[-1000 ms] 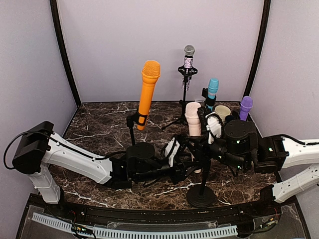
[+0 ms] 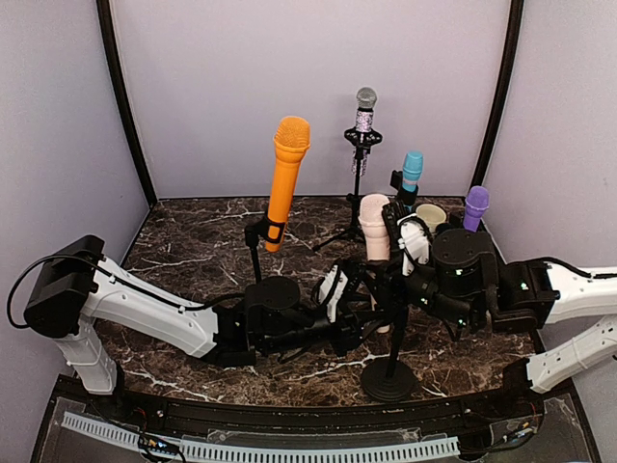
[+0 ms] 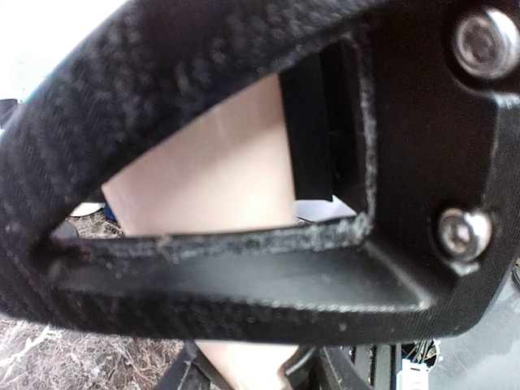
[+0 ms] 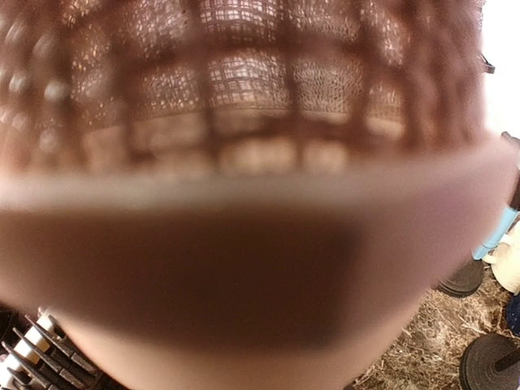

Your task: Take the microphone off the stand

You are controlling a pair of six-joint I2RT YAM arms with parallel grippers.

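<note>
A pale pink microphone (image 2: 375, 222) stands upright at centre right in the top view, on a black stand with a round base (image 2: 388, 379). My left gripper (image 2: 352, 304) is shut on its lower part; the pink body fills much of the left wrist view behind the black gripper frame. Higher up, my right gripper (image 2: 395, 270) is shut on the same microphone, whose head (image 4: 244, 89) fills the right wrist view, blurred. The clip and fingertips are largely hidden among the grippers.
An orange microphone (image 2: 284, 183) on a stand is left of centre. A silver-headed microphone (image 2: 364, 121), cyan one (image 2: 412, 174), purple one (image 2: 475, 207) and cream mug (image 2: 432, 216) are behind. Free table lies at the left.
The top of the pink microphone has risen very slightly with my right gripper. The left arm looks unchanged.
</note>
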